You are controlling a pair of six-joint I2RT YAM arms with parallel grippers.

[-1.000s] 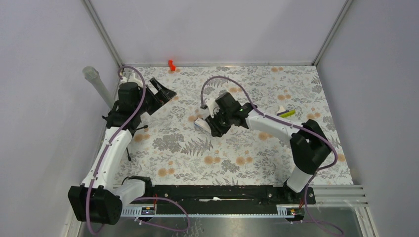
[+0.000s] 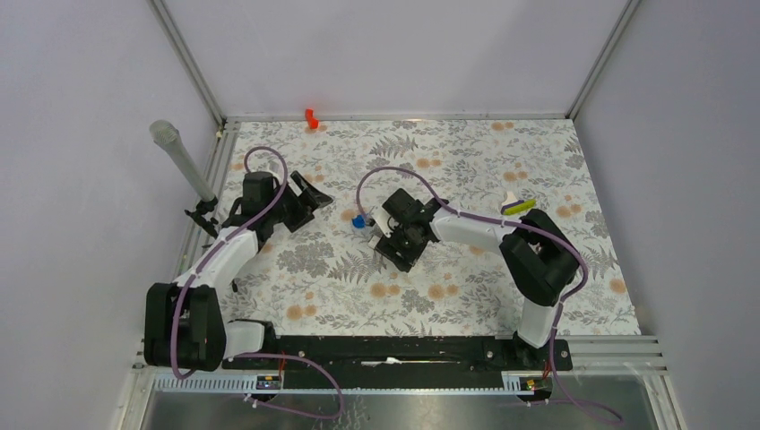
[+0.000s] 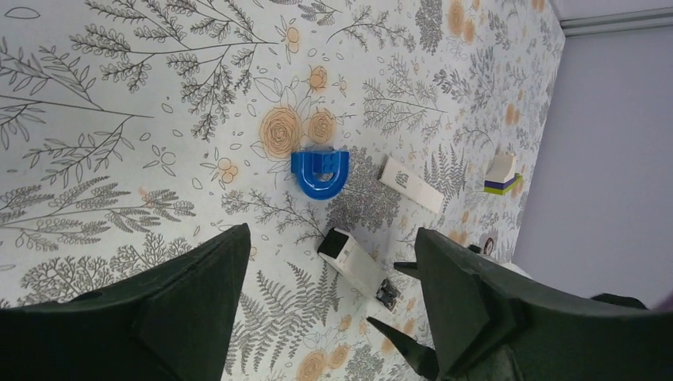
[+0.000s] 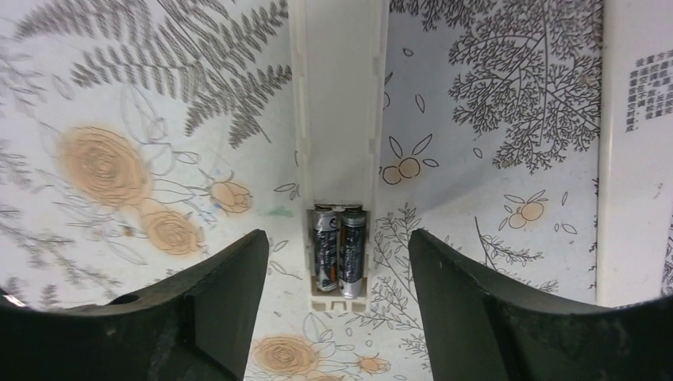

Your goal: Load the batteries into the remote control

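A white remote control (image 4: 341,103) lies back up on the table, its long body running away from my right gripper. Two dark batteries (image 4: 325,250) sit side by side in the compartment at its near end. The fingers (image 4: 214,294) of that gripper stand apart on either side of the compartment, open and clear of its walls. From the left wrist view, the remote control (image 3: 361,270) shows a black far end, with the right fingertips around its other end. My left gripper is open above the table, holding nothing.
A white slab (image 4: 635,159) with dark print lies beside the remote. Near its black end is a blue U-shaped piece (image 3: 320,178). A yellow-green, purple and white object (image 2: 518,207) lies to the right, and a red piece (image 2: 311,118) is at the back edge. The right rear is free.
Over the last second, the left gripper has come slightly right and toward the front.
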